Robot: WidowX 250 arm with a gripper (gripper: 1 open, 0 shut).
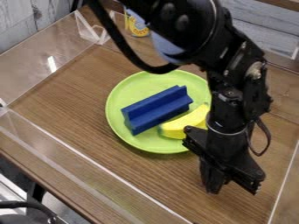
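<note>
My gripper [212,175] is low over the wooden table, right of and in front of a green plate [125,92]. Its black fingers point down and look shut, with nothing visible between them. On the plate lie a blue block with a groove [158,108] and, to its right, a yellow banana-like object [181,124], partly hidden by the arm.
Clear plastic walls edge the wooden table [70,131] on the left and near side. A yellow object [136,24] stands at the back, partly behind the arm. The left part of the table is bare.
</note>
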